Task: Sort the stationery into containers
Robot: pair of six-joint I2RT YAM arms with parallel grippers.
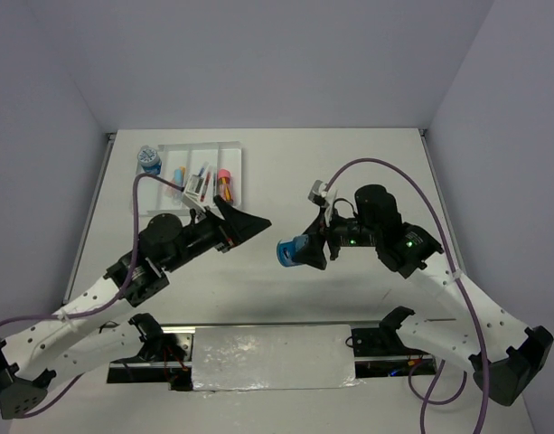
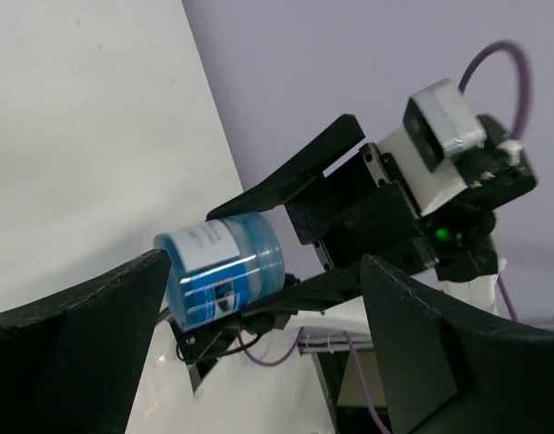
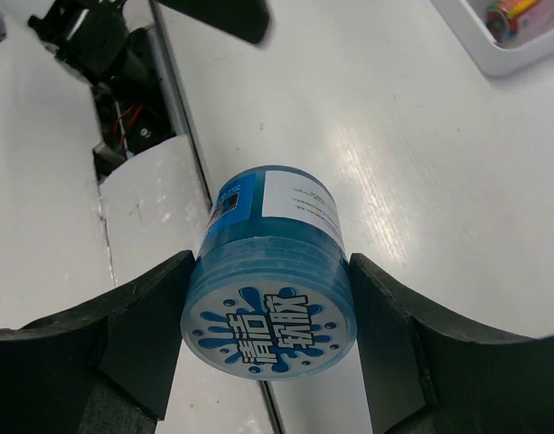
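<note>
My right gripper (image 1: 314, 248) is shut on a round blue tub (image 1: 291, 251), held above the middle of the table. The tub (image 3: 269, 298) has a translucent blue body, a white-and-blue label and a white end with blue splash print, which faces the right wrist camera. To its left, my left gripper (image 1: 248, 233) stands open, apart from the tub, with nothing between its fingers. In the left wrist view the tub (image 2: 220, 268) shows beyond the open fingers. A white divided tray (image 1: 224, 147) at the back left holds pens (image 1: 203, 181) and a pink-topped item (image 1: 224, 175).
A second blue tub (image 1: 149, 160) is at the tray's back left corner. The left arm partly covers the tray's front. The white table (image 1: 349, 154) is bare at the back right. Side walls (image 1: 502, 136) bound the space.
</note>
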